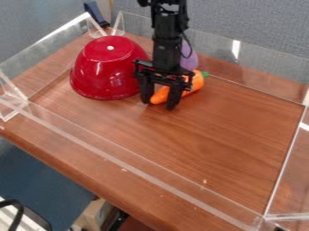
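Observation:
My black gripper (162, 94) is low over the wooden table, its fingers straddling an orange carrot (192, 83) with a green top. The carrot lies tilted toward the back right, partly hidden by the fingers. Whether the fingers grip it is unclear. A red bowl (101, 68), upside down, sits just left of the gripper. A purple object (190, 56) shows behind the arm, partly hidden.
Clear plastic walls (248, 56) border the wooden tabletop (218, 153). The front and right of the surface are bare.

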